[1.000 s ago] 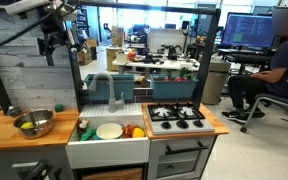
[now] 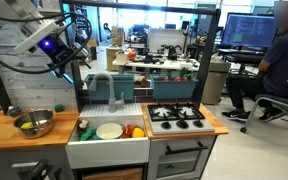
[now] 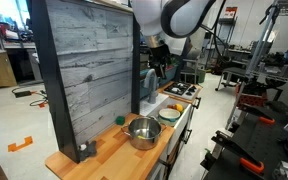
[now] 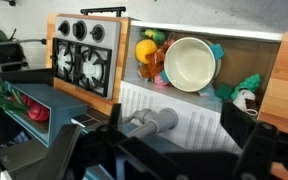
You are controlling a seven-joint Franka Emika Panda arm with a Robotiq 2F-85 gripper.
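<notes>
My gripper is high above the counter; in the wrist view its dark fingers stand wide apart, open, with nothing held between them. Below it is the white sink [image 2: 79, 155], holding a cream round bowl or plate [image 4: 190, 64]. Beside that dish lie an orange round item [image 4: 145, 48] and a red item [image 4: 162, 79]. Toward the sink's other end are a green item [image 4: 249, 85] and a blue item [image 4: 224, 91]. A metal pot [image 3: 142, 132] with yellow things inside stands on the wooden counter left of the sink in exterior view 1.
A grey faucet [image 4: 156, 123] rises behind the sink, close beneath my gripper in the wrist view. The stove [image 2: 176, 118] is to the sink's right. A grey plank wall [image 3: 92, 85] borders the counter. A seated person [image 2: 281, 65] is well away at right.
Over the last second, the arm has swung to the right in exterior view 1 and its hand has come lower. The pot and sink contents look unmoved.
</notes>
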